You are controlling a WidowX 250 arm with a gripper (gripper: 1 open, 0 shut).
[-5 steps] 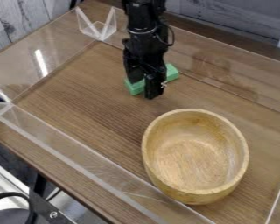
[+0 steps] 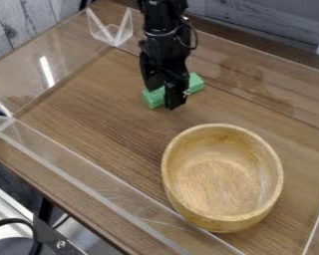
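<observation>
My gripper (image 2: 163, 85) hangs from the top centre of the view, dark, over a green object (image 2: 191, 84) lying on the wooden table (image 2: 83, 149). Its fingers are at the green object, which is partly hidden behind them; whether they are open or shut on it is too small to tell.
A tan round bowl (image 2: 222, 209) stands at the lower right. Clear plastic edging runs along the left and bottom left, with a black cable in the lower left corner. The wood left of and below the gripper is free.
The gripper has shifted slightly to the left and up. The green object stays in about the same place.
</observation>
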